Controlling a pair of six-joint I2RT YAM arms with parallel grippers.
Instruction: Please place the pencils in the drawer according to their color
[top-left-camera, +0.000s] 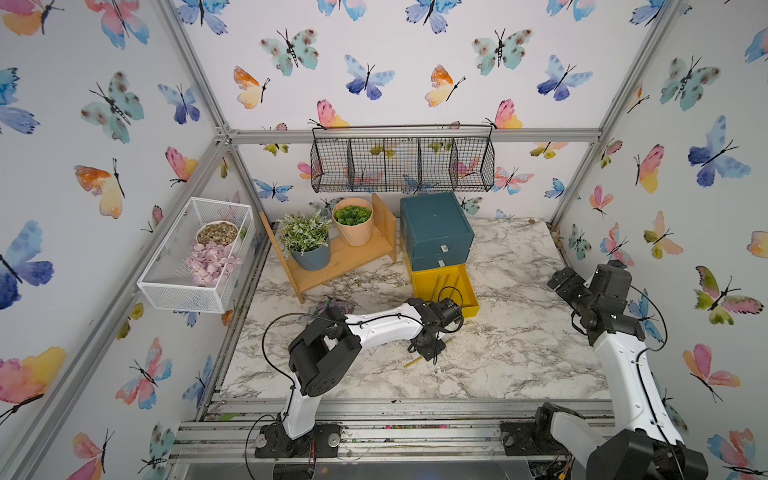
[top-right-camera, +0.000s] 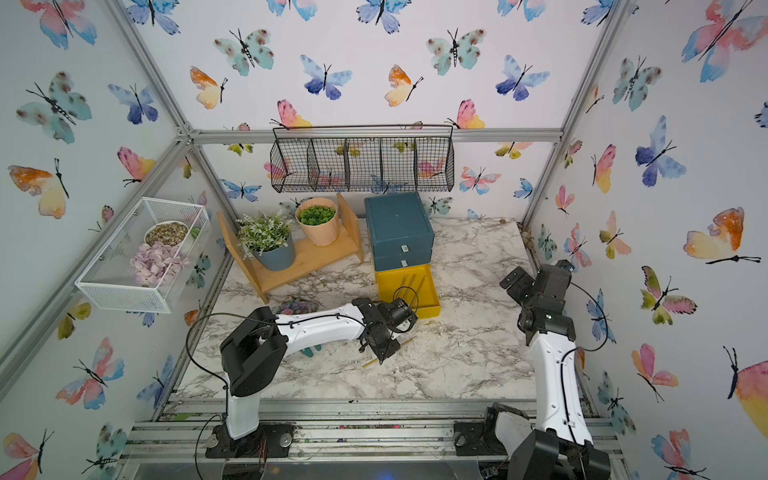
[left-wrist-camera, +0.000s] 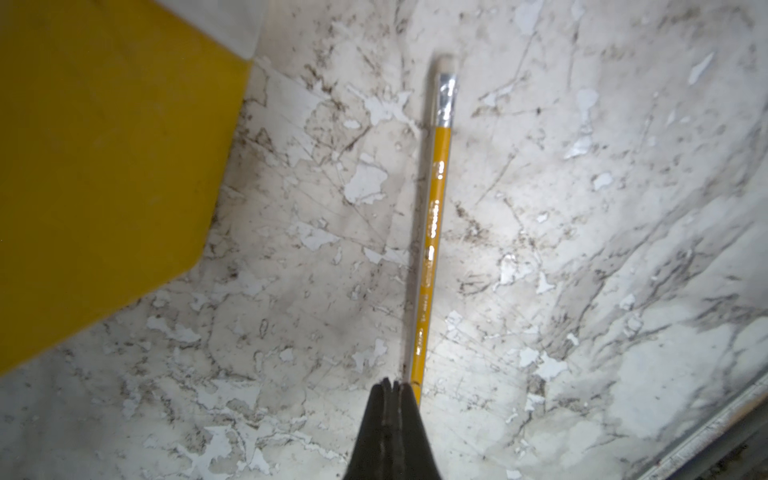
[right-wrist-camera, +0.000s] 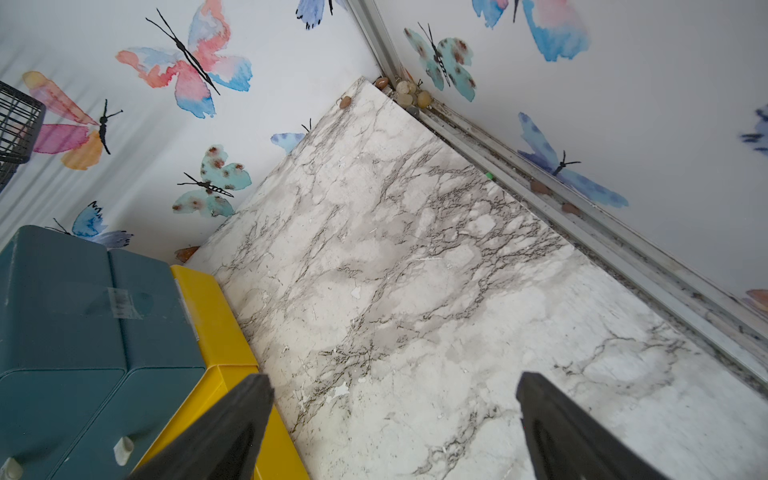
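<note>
A yellow pencil (left-wrist-camera: 432, 232) with silver ferrule lies on the marble table beside the open yellow drawer (top-left-camera: 472, 304), which holds several yellow pencils and pulls out below the teal drawer box (top-left-camera: 432, 224). My left gripper is shut, pointing down at the pencil's lower end, with nothing visible between its fingertips; whether it touches the pencil I cannot tell. My right gripper stands open and empty, raised over the table's right side, facing the drawer box and bare marble.
A wooden shelf (top-left-camera: 336, 268) with two potted plants stands left of the drawer box. A wire basket (top-left-camera: 402, 164) hangs at the back, a white basket (top-left-camera: 160, 292) at the left. The table's right side is clear. A dark multicoloured pile lies behind my left arm.
</note>
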